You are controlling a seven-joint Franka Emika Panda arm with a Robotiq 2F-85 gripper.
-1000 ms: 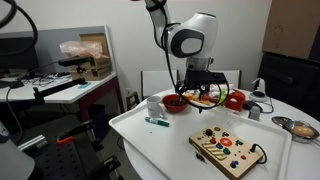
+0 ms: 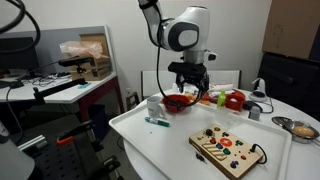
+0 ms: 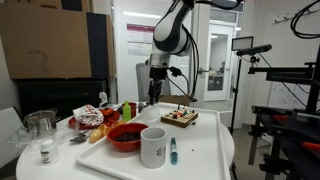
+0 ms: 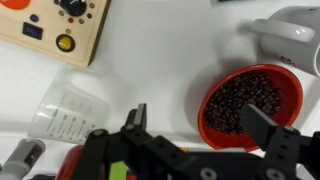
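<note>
My gripper is open above the table, its dark fingers wide apart with nothing between them. In the wrist view a red bowl filled with dark beans lies near the right finger, which overlaps its edge. Beside the bowl is a white mug. A clear measuring cup with printed marks lies on the left side of that view. In the second exterior view the bowl stands just behind the mug.
A wooden board with knobs and switches lies on the white table. A teal marker is near the mug. Bottles and toy food crowd the far side. A person is far behind the table, in another room beyond the glass door. The table's near middle is bare.
In the first exterior view the arm has shifted to the left, and its dark gripper has turned. The objects on the table have stayed in place.
</note>
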